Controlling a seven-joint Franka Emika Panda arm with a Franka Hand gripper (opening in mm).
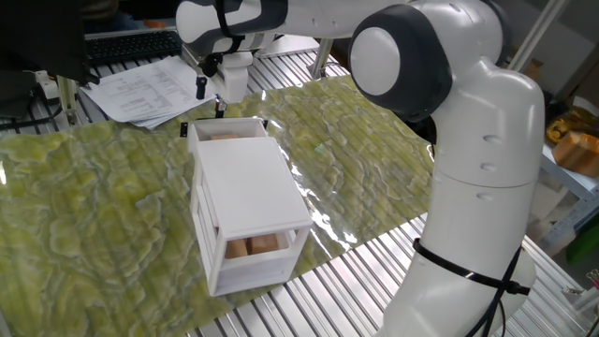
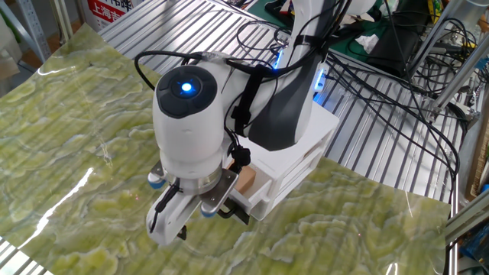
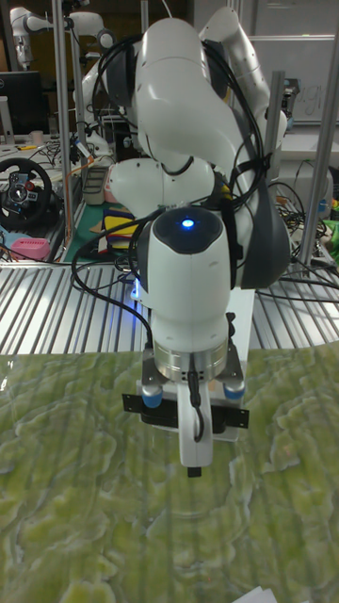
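A white cabinet (image 1: 253, 183) stands on the green-patterned sheet. Its upper drawer (image 1: 227, 129) is partly pulled out on the side away from this camera, and a brown block (image 2: 246, 179) shows inside it. Across the drawer's front runs a black bar (image 3: 130, 403), its ends sticking out on both sides. My gripper (image 1: 221, 110) points down right at that front. In the second exterior view a dark fingertip (image 2: 183, 232) shows below the white hand. The hand and drawer hide the rest, so whether my gripper is open or shut and whether it touches the bar are unclear.
More brown blocks (image 1: 251, 245) are visible through the cabinet's near opening. Papers (image 1: 150, 92) lie behind the sheet, close to a keyboard (image 1: 131, 45). My arm reaches over the cabinet. The sheet (image 1: 94, 225) is clear to the cabinet's left.
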